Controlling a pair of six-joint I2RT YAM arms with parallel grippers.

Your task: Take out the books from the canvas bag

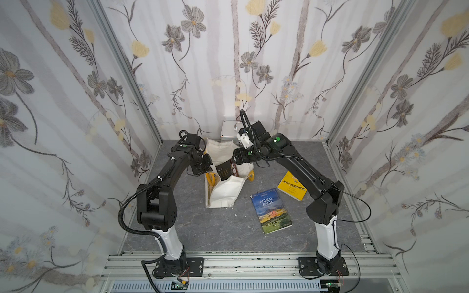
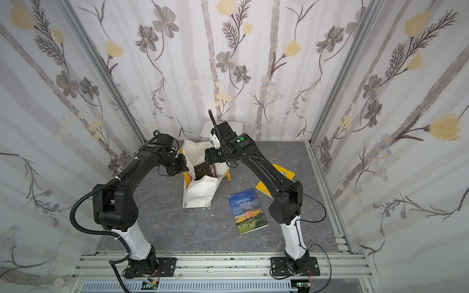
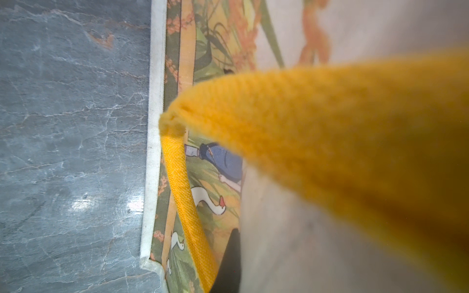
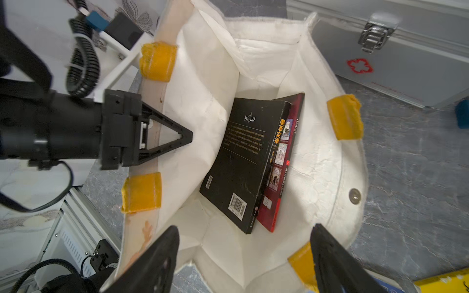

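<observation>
The white canvas bag (image 1: 227, 193) with yellow handles (image 4: 158, 61) stands open-mouthed on the grey table. Inside it, a black book (image 4: 244, 156) leans against a dark red book (image 4: 281, 168). At the bag's left side, my left gripper (image 1: 208, 165) is shut on the rim, one finger showing over the inner wall; in the left wrist view a blurred yellow handle (image 3: 342, 131) and cloth hide most of the fingers. Over the mouth hangs my right gripper, open and empty, apart from both books. On the table lie a blue Animal Farm book (image 1: 271, 211) and a yellow book (image 1: 292, 185).
Behind the bag stands a silver metal case (image 4: 390, 53) with a latch. The table (image 1: 227, 232) is bare in front of the bag. My right arm reaches across above the yellow book.
</observation>
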